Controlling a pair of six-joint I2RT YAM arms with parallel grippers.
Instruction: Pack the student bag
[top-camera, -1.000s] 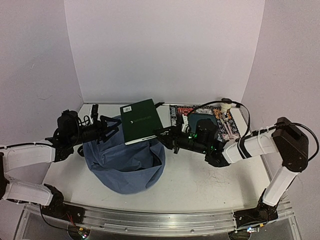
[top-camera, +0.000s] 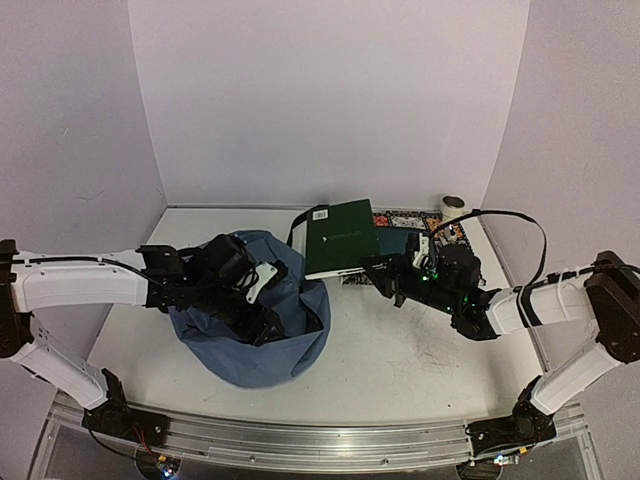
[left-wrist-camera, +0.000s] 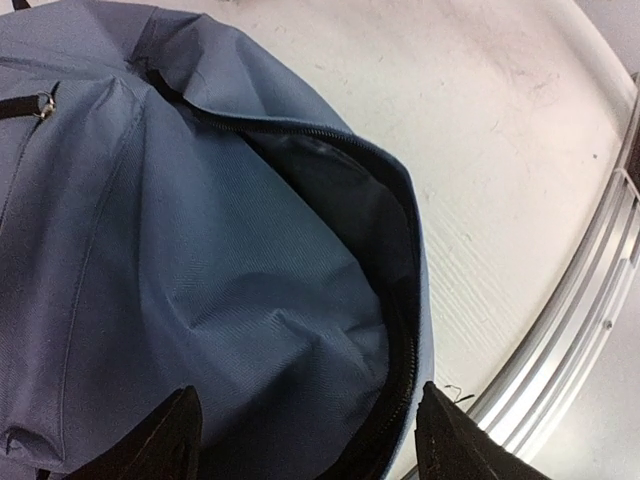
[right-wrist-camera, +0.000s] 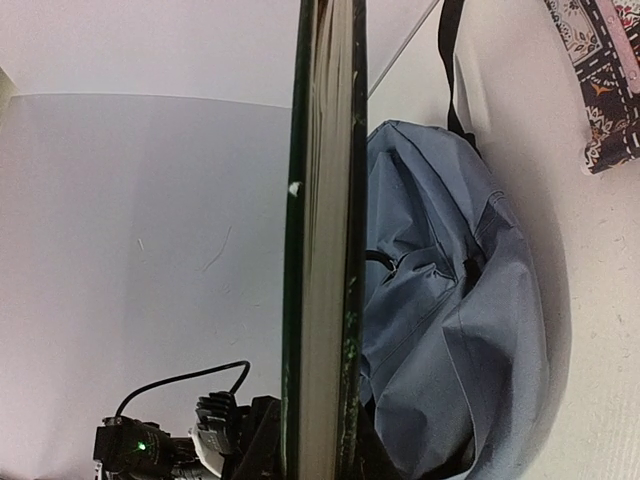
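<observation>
The blue-grey bag lies slack on the table at left, its zipped mouth gaping. Over the bag my left gripper is open; in the left wrist view its fingers are spread wide, with the zipped rim running down near the right one. Whether they touch the cloth I cannot tell. A dark green hardcover book is in my right gripper, raised near the bag's right edge. Seen edge-on in the right wrist view, the book is pinched between the fingers at the bottom.
Behind the right gripper lie a dark teal flat item and a patterned cloth. A lidded cup stands at the back right. A black strap trails from the bag's back. The table's front right is bare.
My left gripper has come right and forward from the bag's left side to over its mouth. The right arm has drawn the book rightward, uncovering more of the bag, and has since almost stopped.
</observation>
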